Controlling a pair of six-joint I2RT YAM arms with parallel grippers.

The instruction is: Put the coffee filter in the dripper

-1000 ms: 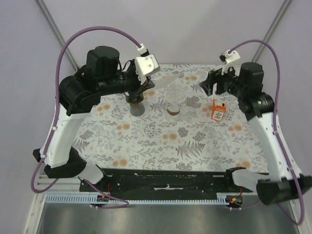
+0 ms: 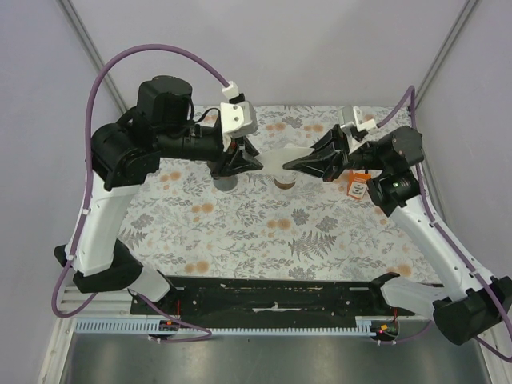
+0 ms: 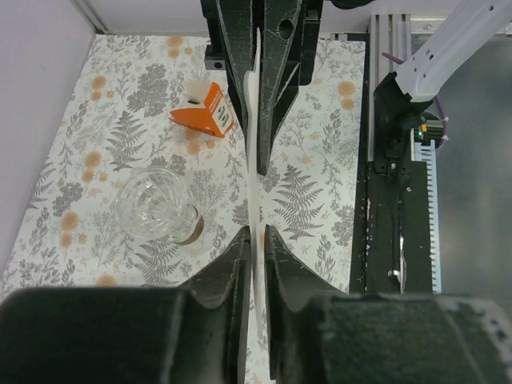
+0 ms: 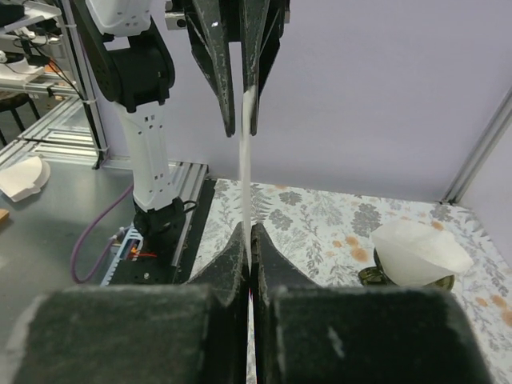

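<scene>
In the top view a white coffee filter [image 2: 278, 158] spans between my left gripper [image 2: 244, 160] and my right gripper [image 2: 316, 166]. In the left wrist view the filter [image 3: 253, 160] is seen edge-on between the left fingertips, with the right gripper holding its other end; the right wrist view shows it likewise, my right gripper shut on it. Whether the left fingers grip tightly is hard to tell. A clear dripper [image 3: 156, 206] on a wooden ring stands beneath, largely hidden in the top view.
An orange carton [image 2: 357, 186] lies right of the dripper. A white filter stack [image 4: 418, 252] sits in a dark holder at the left back. The front of the patterned mat [image 2: 240, 240] is clear.
The right arm has swung in leftward from the right, and its gripper has gone from open and clear of the filter to shut on its end.
</scene>
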